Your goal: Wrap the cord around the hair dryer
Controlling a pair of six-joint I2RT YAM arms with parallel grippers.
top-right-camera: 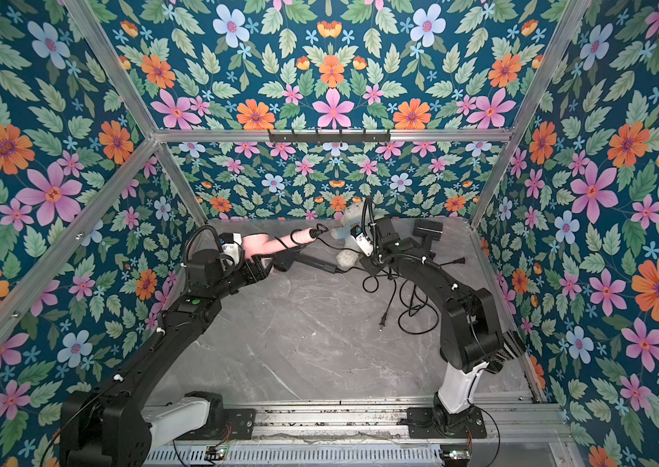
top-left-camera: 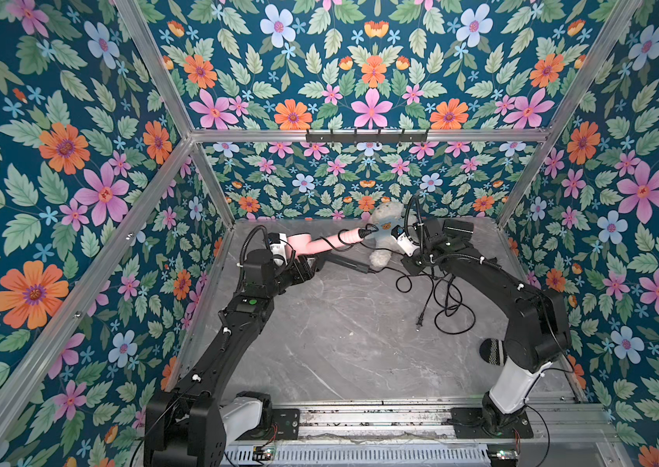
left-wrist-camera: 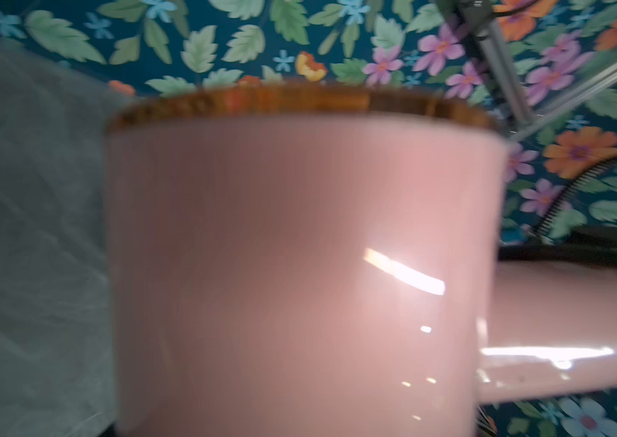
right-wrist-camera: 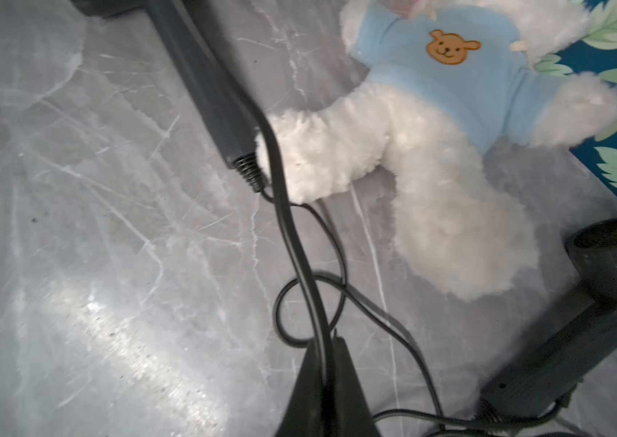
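Observation:
A pink hair dryer (top-left-camera: 306, 246) is held up by my left gripper (top-left-camera: 302, 263), which is shut around its head. In the left wrist view the shiny pink barrel (left-wrist-camera: 294, 276) fills the middle and hides the fingers. The handle (top-left-camera: 345, 236) points right, and the black cord crosses round it in loops. From the handle's end the cord (right-wrist-camera: 290, 225) runs in a slack curve to my right gripper, shut with the cord between its fingertips. Farther along, the loose cord and its plug (top-left-camera: 420, 320) appear to lie on the table, though other black cords mix with it.
A white teddy bear in a blue shirt (right-wrist-camera: 461, 94) lies at the back centre. One black dryer (right-wrist-camera: 206, 94) lies left of it, another (right-wrist-camera: 563, 357) right. A dark striped item (top-left-camera: 491, 352) sits front right. The table's front middle (top-left-camera: 345, 342) is clear.

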